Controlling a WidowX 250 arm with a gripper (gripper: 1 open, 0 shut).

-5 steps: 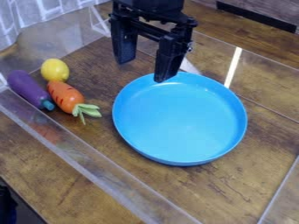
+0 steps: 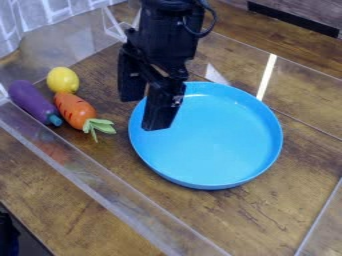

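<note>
My black gripper [image 2: 144,97] hangs open at the upper middle, over the left edge of the blue plate [image 2: 214,145], with nothing visible between its fingers. Left of it lie an orange carrot [image 2: 76,110] with pale green leaves, a purple eggplant [image 2: 32,100] and a yellow lemon [image 2: 63,80]. The gripper stands to the right of these three, apart from them.
The wooden table [image 2: 287,215] is clear at the lower right and behind the plate. A clear plastic edge runs along the left and front-left. A clear plastic edge, partly hidden, lies behind the arm.
The gripper has come forward, down and a little left in the view, from behind the plate to over its left edge. The plate and vegetables have not moved.
</note>
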